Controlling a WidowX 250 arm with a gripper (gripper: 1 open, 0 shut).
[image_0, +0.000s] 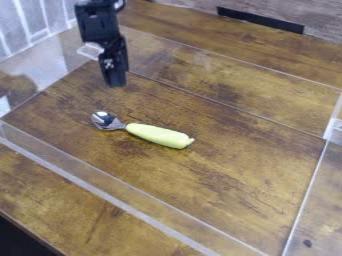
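A metal spoon (106, 121) lies on the wooden table at the centre left, its bowl toward the left. Its handle is a thick, pale yellow-green oblong grip, pointing to the right. The black gripper (114, 74) hangs at the upper left, behind and above the spoon, blurred, open with nothing visible between its fingers.
Clear low walls edge the wooden table (241, 190) on the left, front and right. A dark slot shows at the top right. The right and front of the table are clear.
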